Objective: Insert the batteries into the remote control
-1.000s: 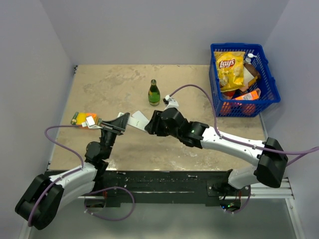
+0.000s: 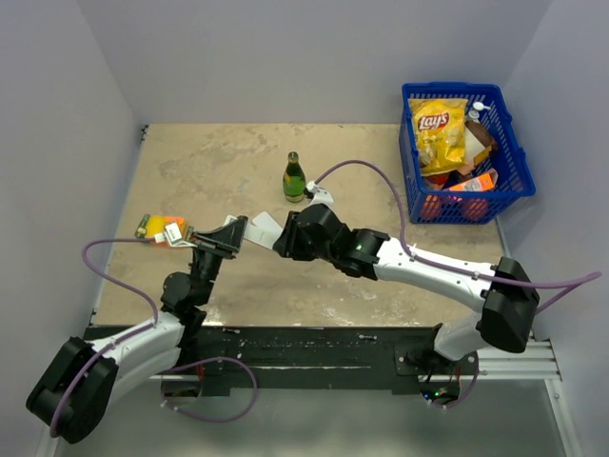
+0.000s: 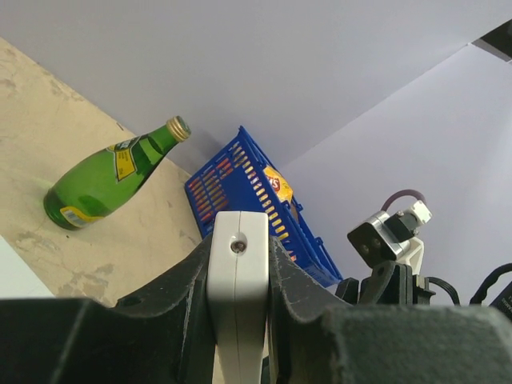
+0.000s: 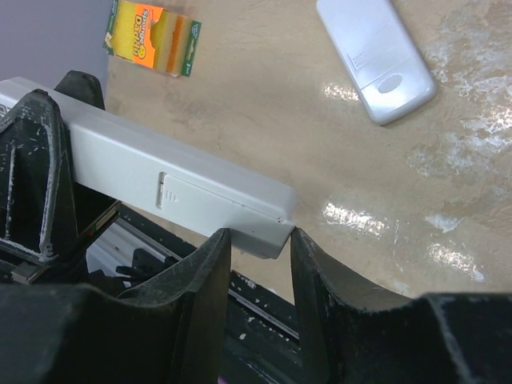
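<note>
A white remote is held level in my left gripper [image 2: 235, 230], whose fingers are shut on it; in the left wrist view it [image 3: 238, 296] points away from that gripper. At the remote's far end, where a battery cover panel shows in the right wrist view, my right gripper has its fingertips on the end corner, close together. Another white object [image 4: 376, 64], flat with an oval mark, lies on the table beyond. No batteries can be made out.
A green bottle [image 2: 294, 181] stands behind the grippers. A blue basket [image 2: 509, 162] of snacks fills the back right. An orange-yellow pack [image 4: 140, 36] lies on the left. The table front between the arms is clear.
My right arm has shifted slightly left and toward the back at its wrist and elbow, its fingers staying at the remote's end. The left arm looks unchanged.
</note>
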